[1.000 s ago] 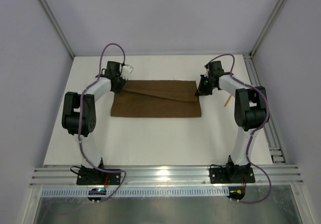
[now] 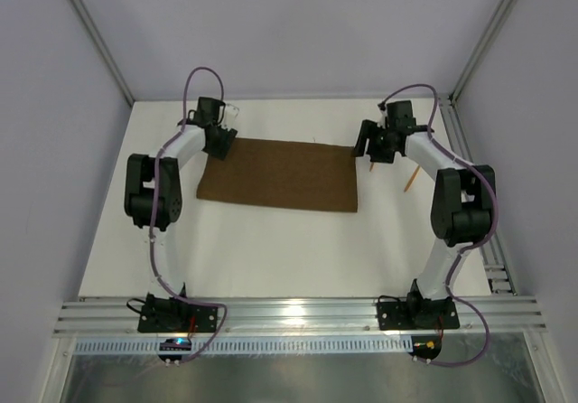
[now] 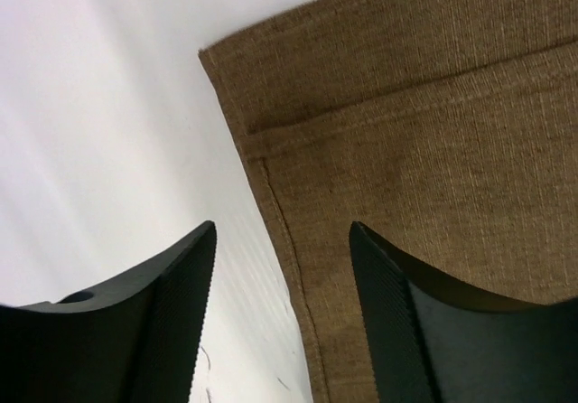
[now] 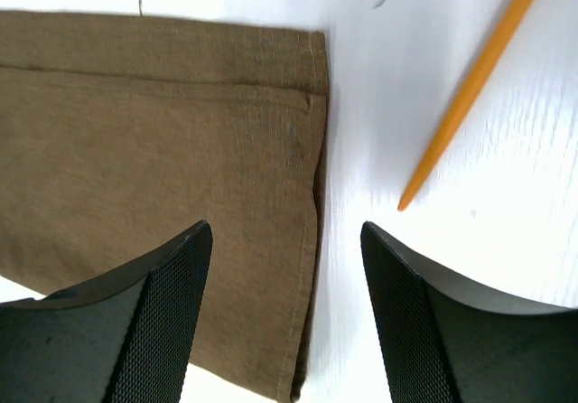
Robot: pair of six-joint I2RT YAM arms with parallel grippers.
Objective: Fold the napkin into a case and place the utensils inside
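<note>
The brown napkin [image 2: 280, 175] lies folded over on the white table, a long rectangle with its upper layer ending short of the back edge. In the left wrist view the flap [image 3: 397, 177] lies flat, leaving a strip of the lower layer bare. My left gripper [image 2: 228, 141] is open above the napkin's left back corner, nothing between its fingers. Open too, my right gripper [image 2: 368, 141] hovers over the right edge, the napkin's side passing under the gap. An orange utensil [image 4: 474, 82] lies right of the napkin, its tip near the right gripper.
Bare white table [image 2: 271, 254] stretches in front of the napkin. Thin dark marks show on the table behind it in the right wrist view. Grey walls close off both sides.
Both grippers were shut on the flap's edge a second ago; now both are open. The flap has settled flat further back, and both arms have moved slightly back.
</note>
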